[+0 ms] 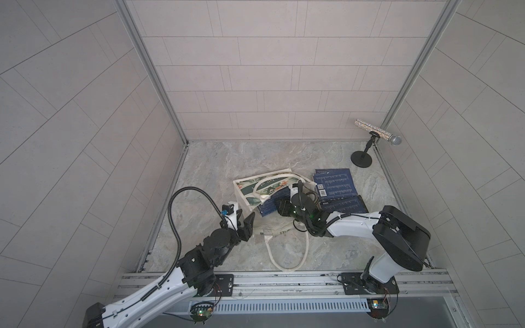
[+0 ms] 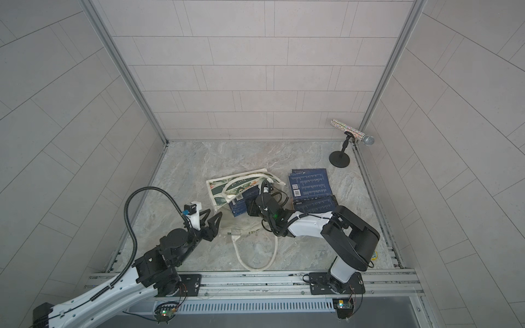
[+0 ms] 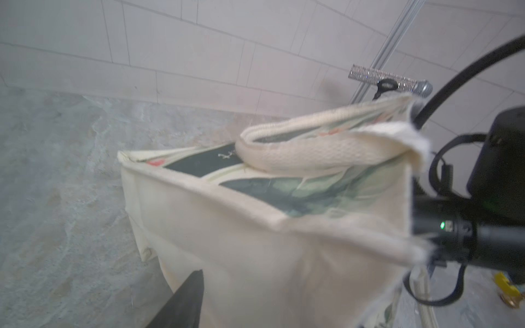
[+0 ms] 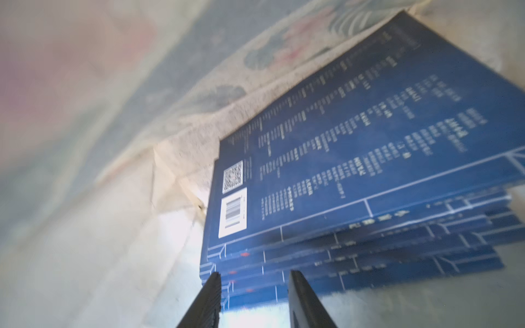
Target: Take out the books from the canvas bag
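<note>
The cream canvas bag (image 1: pixel 248 186) with a leaf print lies on the floor, its upper side raised; its open side faces my arms. A stack of blue books (image 4: pixel 350 158) sits inside, partly showing under the flap in the top views. My right gripper is at that stack's lower edge, fingers apart, nothing seen between them. My left gripper (image 1: pixel 245 221) stands just left and in front of the bag, apart from it in the top views; one finger (image 3: pixel 180 303) shows in its wrist view.
More blue books (image 1: pixel 334 183) lie right of the bag. A microphone on a stand (image 1: pixel 361 158) stands at the back right. A loose strap (image 1: pixel 287 269) lies in front. The back left floor is clear.
</note>
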